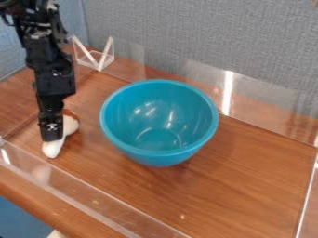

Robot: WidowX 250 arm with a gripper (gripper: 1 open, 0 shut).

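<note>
My black gripper (51, 126) reaches down at the left over a white toy mushroom (52, 148) with a reddish cap, which lies on the wooden table. The fingertips are at the mushroom and cover part of it; whether they touch it I cannot tell. The gripper is open.
A large teal bowl (159, 139) stands just right of the mushroom. A clear plastic piece with white edges (93, 56) is at the back left. Clear barriers edge the table, and the wood (236, 186) at the right is bare.
</note>
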